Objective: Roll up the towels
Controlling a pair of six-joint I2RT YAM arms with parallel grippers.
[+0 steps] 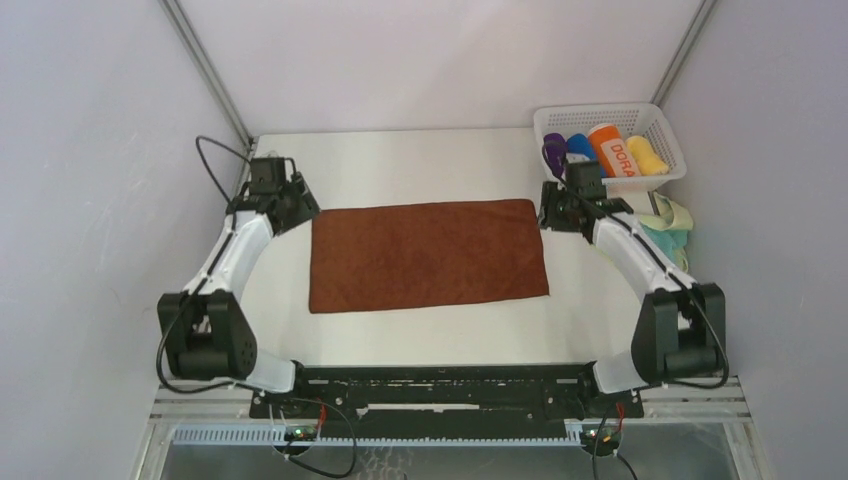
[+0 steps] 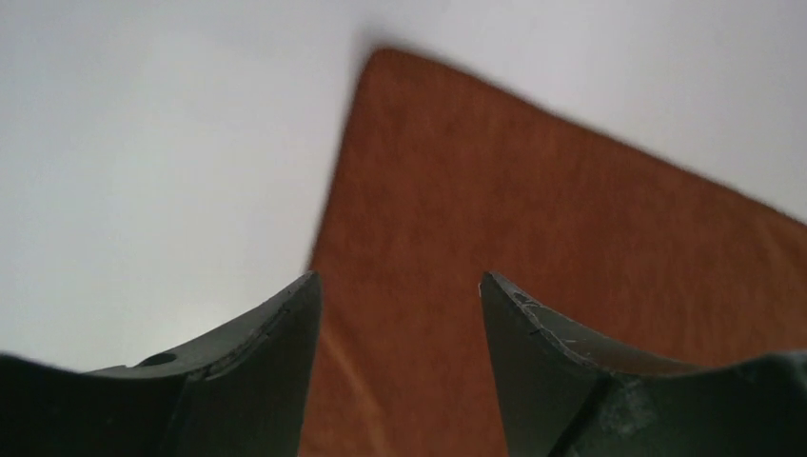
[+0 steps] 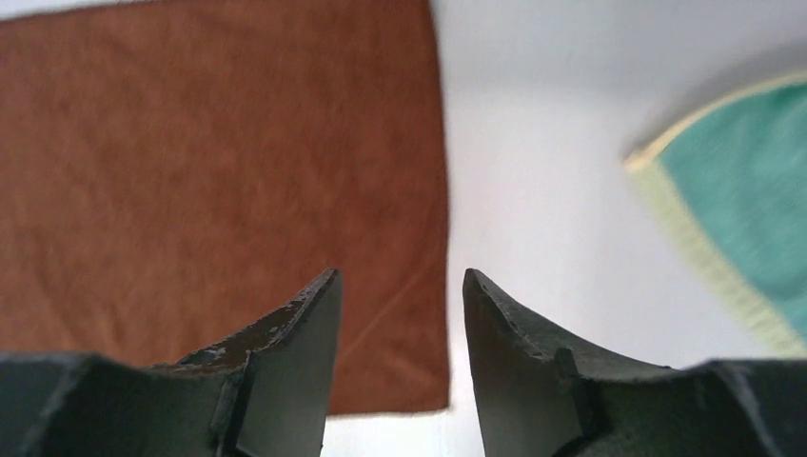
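A brown towel (image 1: 425,255) lies flat on the white table, a wide rectangle with its long sides running left to right. Above and just left of its far left corner hangs my left gripper (image 1: 312,207), its fingers parted. In the left wrist view, bare towel (image 2: 404,314) shows between the fingers with nothing gripped. Over by the far right corner, my right gripper (image 1: 543,215) is likewise open and empty. The right wrist view shows the towel's right edge (image 3: 445,219) running between the fingertips, below and clear of them.
At the back right stands a white basket (image 1: 655,125) with rolled towels in purple, blue, orange and yellow. A green and yellow cloth (image 1: 672,232) lies in front of it, partly behind my right arm. The table's back and front strips are otherwise bare.
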